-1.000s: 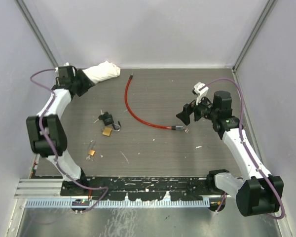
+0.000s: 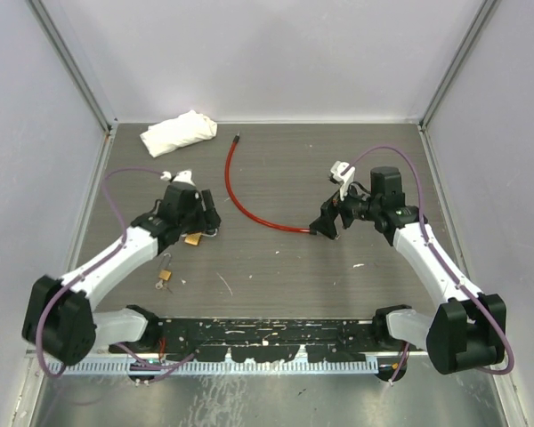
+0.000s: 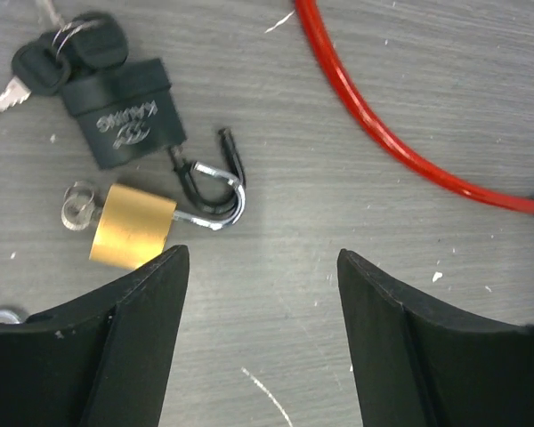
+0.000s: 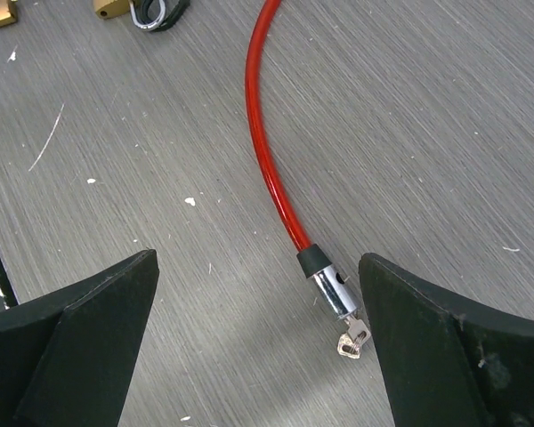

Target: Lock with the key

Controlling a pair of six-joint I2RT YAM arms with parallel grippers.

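A black padlock (image 3: 129, 116) with keys (image 3: 9, 98) in it lies in the left wrist view, its dark shackle open. Against that shackle rests the silver shackle of a brass padlock (image 3: 133, 227); whether they are linked is unclear. My left gripper hovers over this group, fingers apart and empty. A red cable lock (image 4: 271, 169) curves across the table, a small key (image 4: 351, 342) at its silver end (image 4: 336, 292). Above that end, my right gripper stands open, holding nothing. In the top view the left gripper (image 2: 211, 224) partly hides both padlocks.
Nearer the front left lies another small brass padlock (image 2: 165, 276). A white cloth (image 2: 180, 133) is at the back left. The table's right rear and its front middle (image 2: 276, 276) are clear, apart from scratches.
My left arm has come from beside the white cloth, forward and to the right, over the padlocks. The right gripper has moved slightly left. The locks look unmoved where visible.
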